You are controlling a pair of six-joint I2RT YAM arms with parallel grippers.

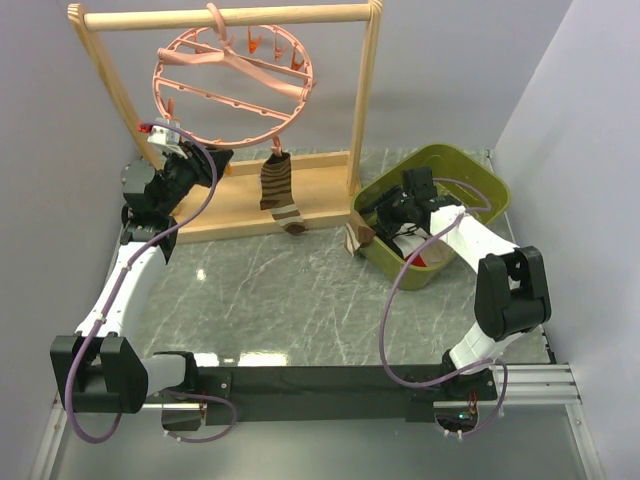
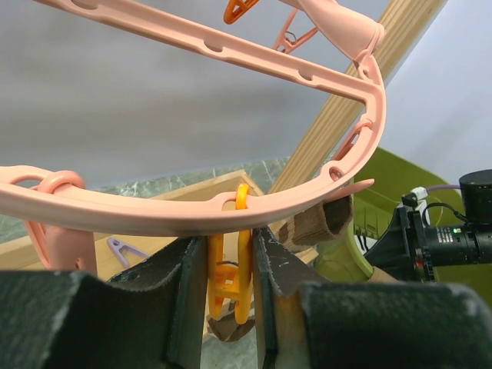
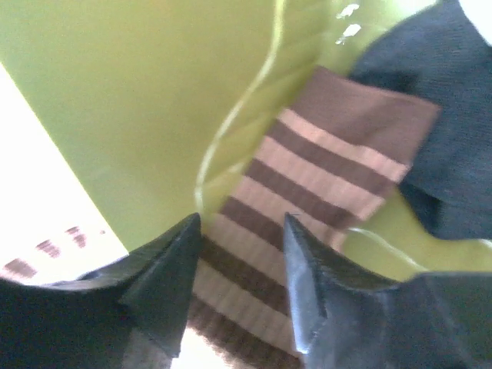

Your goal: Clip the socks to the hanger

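The pink hanger [image 1: 230, 100] hangs from the wooden frame, a brown striped sock [image 1: 280, 190] dangling from one clip. My left gripper is shut on an orange clip [image 2: 242, 254] at the hanger's rim. My right gripper [image 1: 390, 210] is down inside the green bin [image 1: 470, 175]. In the right wrist view its fingers [image 3: 165, 277] stand apart over a striped sock [image 3: 311, 169], with dark blue fabric [image 3: 430, 154] beside it.
A brown sock [image 1: 358, 232] lies over the bin's left edge. The grey marble floor [image 1: 260, 300] in front of the frame is clear.
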